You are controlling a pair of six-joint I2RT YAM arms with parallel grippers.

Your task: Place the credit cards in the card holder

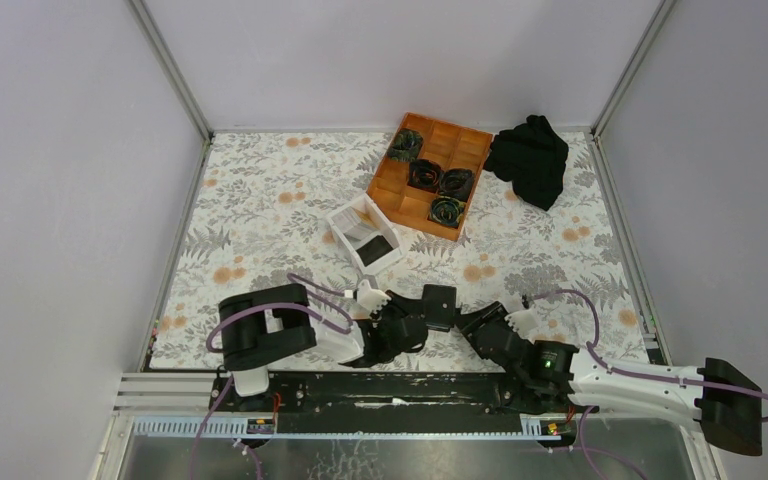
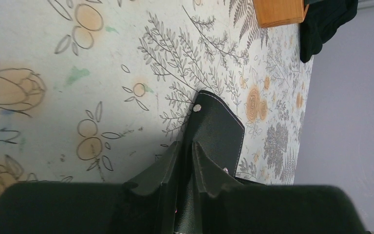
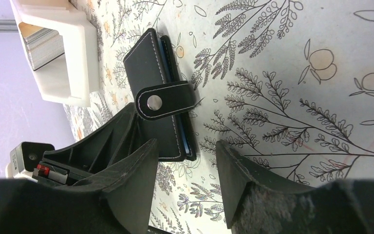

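A black leather card holder (image 1: 439, 305) with a strap and silver snap (image 3: 154, 102) lies on the patterned table between my grippers. In the left wrist view the holder (image 2: 216, 129) is right at my left gripper's (image 2: 186, 148) fingertips, which stand close together; whether they grip it is unclear. My right gripper is open beside the holder's near end, at its right in the top view. The white box (image 1: 348, 225) behind the holder contains pale, stacked card-like items (image 3: 41, 48).
An orange wooden organizer (image 1: 390, 192) with several dark bundles stands at the back. A black cloth (image 1: 530, 160) lies at the back right. The table's left and right areas are clear.
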